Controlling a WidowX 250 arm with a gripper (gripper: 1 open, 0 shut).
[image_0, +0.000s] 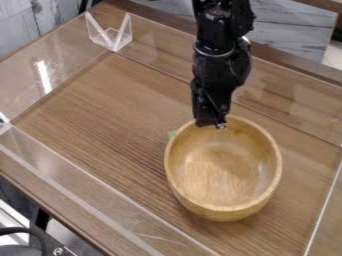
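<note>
A yellow oval bowl (222, 185) sits on the wooden table at the right of centre. The black gripper (210, 117) reaches down from the top to the bowl's far rim, its fingertips at or just over that rim. Whether anything is between the fingers cannot be made out. A small pale green object (173, 134) shows beside the bowl's upper left edge, partly hidden.
A clear plastic piece (110, 32) stands at the back left. The wooden table (80, 120) is clear on the left. A marble-like panel runs along the back.
</note>
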